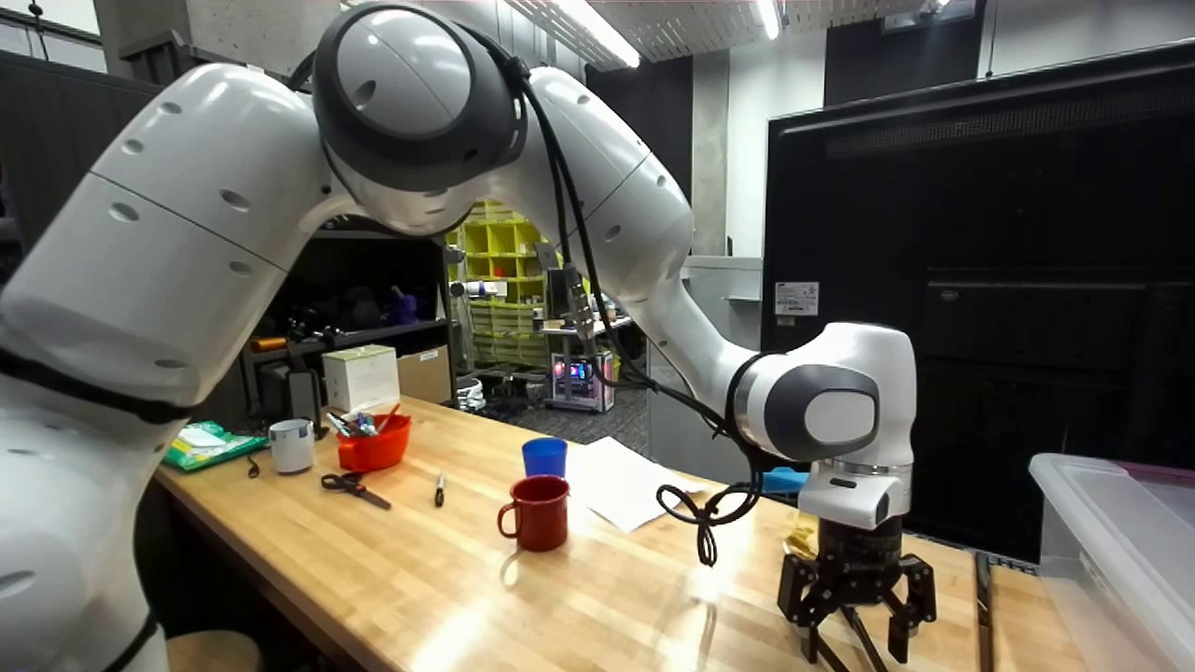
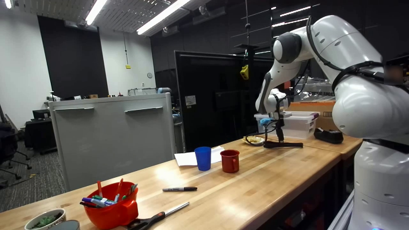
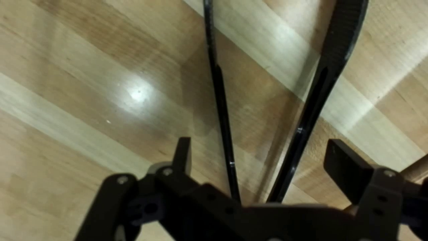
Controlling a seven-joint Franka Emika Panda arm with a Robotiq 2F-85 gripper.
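Observation:
A pair of black tongs [image 3: 317, 96] lies on the wooden table, its two arms spread in a narrow V in the wrist view. My gripper is open above the tongs, with one finger to the left of both arms and the other to the right. Table surface shows between each finger and the nearer arm. The joined end of the tongs is hidden behind the gripper body. In exterior view 1 the gripper [image 1: 853, 640] points straight down, low over the table at the right. From the other side, the tongs [image 2: 293, 145] appear as a dark bar under it.
A red mug [image 1: 540, 515] and a blue cup [image 1: 544, 457] stand mid-table by a white paper [image 1: 619, 482]. Behind the gripper sits a plate of yellow food [image 2: 253, 140]. A clear plastic bin [image 1: 1120, 560] is close on the right. Open table lies left of the gripper.

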